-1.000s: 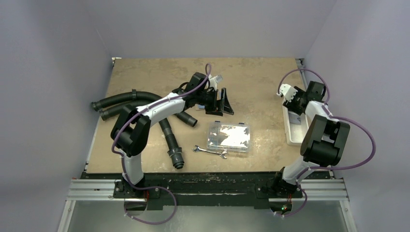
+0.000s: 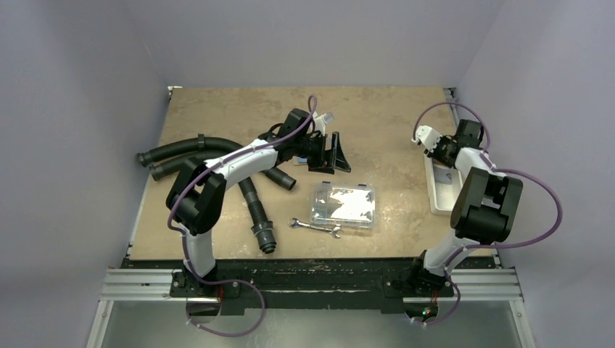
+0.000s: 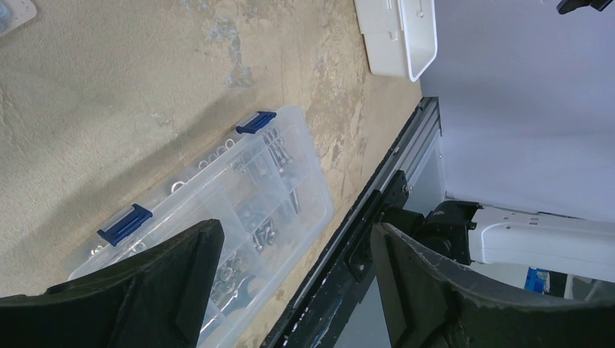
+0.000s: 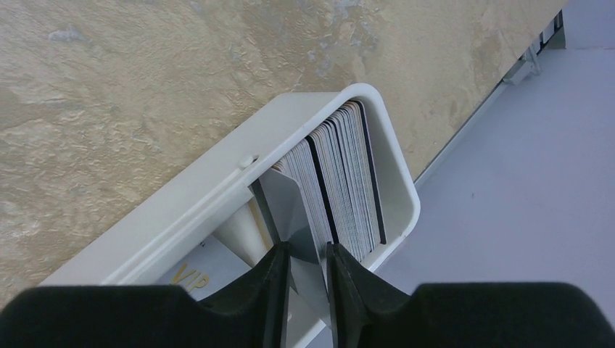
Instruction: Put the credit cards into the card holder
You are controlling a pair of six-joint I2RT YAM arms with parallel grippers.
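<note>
The white card holder (image 4: 217,170), a long tray, lies along the table's right edge. A tight stack of cards (image 4: 344,174) stands on edge at one end of it. In front of that stack a grey card (image 4: 286,203) leans, its lower part between the fingers of my right gripper. The fingers are partly apart, with a gap showing around the card. A grey card with gold "VIP" lettering (image 4: 210,267) lies in the holder nearby. Mid-table, my left gripper is open and empty, above and behind the clear parts box.
The clear parts box (image 2: 343,205) with blue latches and a wrench (image 2: 315,228) lie front-centre. Black hoses (image 2: 210,145) cover the left side. A clear blue-tinted pack (image 3: 14,14) lies near my left gripper. Open table lies between that gripper and the holder.
My right gripper has shifted slightly left. The left arm is unmoved.
</note>
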